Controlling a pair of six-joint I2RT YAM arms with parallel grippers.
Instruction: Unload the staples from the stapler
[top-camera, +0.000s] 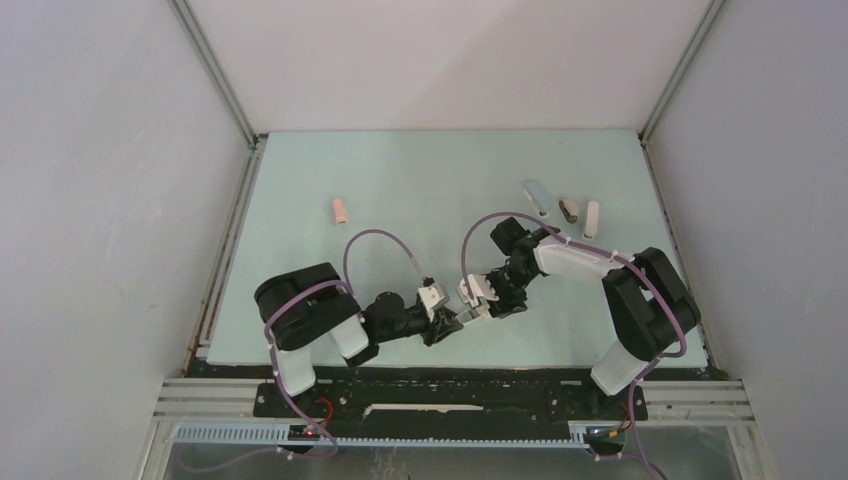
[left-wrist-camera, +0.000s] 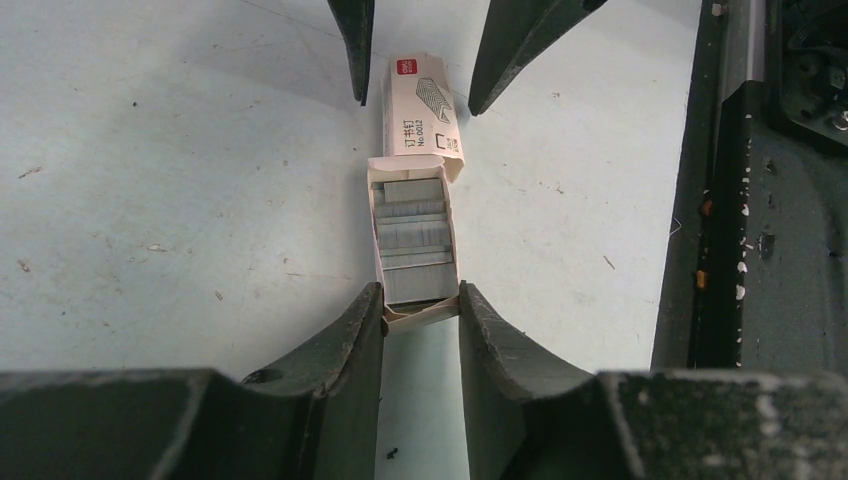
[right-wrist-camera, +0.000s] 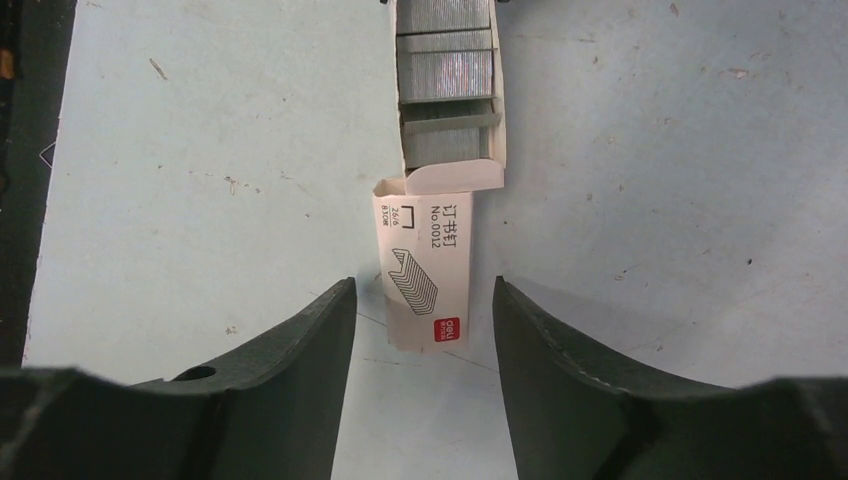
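Observation:
A small staple box stands between my grippers; its inner tray (left-wrist-camera: 412, 240) is slid out of the pale printed sleeve (right-wrist-camera: 427, 275) and holds several strips of silver staples (left-wrist-camera: 416, 233). My left gripper is shut on the near end of the tray. My right gripper is open, one finger on either side of the sleeve, with gaps between fingers and box. The tray's far end still touches the sleeve's open mouth. From above, the arms hide most of the box. I cannot tell which item at the back right is the stapler.
A light blue item (top-camera: 537, 196), a small dark and beige item (top-camera: 569, 209) and a whitish block (top-camera: 591, 218) lie at the back right. An orange-pink block (top-camera: 340, 211) lies at the left. The middle of the table's back is clear.

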